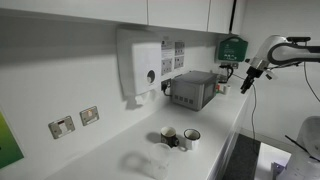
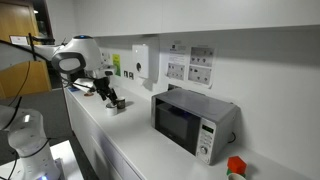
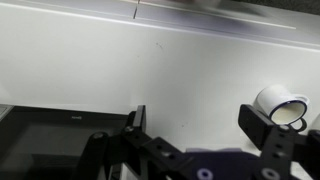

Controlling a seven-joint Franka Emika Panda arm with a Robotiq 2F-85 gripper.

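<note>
My gripper stands open in the wrist view, its dark fingers (image 3: pixel 137 120) wide apart and only pale surface between them. At the right of that view is a white mug (image 3: pixel 272 98) with a dark rim, beyond the right finger and apart from it. In exterior view 1 the gripper (image 1: pixel 247 82) hangs in the air at the right. A white mug (image 1: pixel 192 142) and a dark patterned mug (image 1: pixel 169 137) stand side by side on the counter there. Exterior view 2 shows the gripper (image 2: pixel 105 96) near the mugs, overlapping them in the picture.
A microwave (image 2: pixel 186 122) stands on the counter (image 2: pixel 150 150) against the wall. Near the front in exterior view 1 is a clear container (image 1: pixel 158 160). A red object (image 2: pixel 236 165) lies at the lower right in exterior view 2. Much of the counter is bare.
</note>
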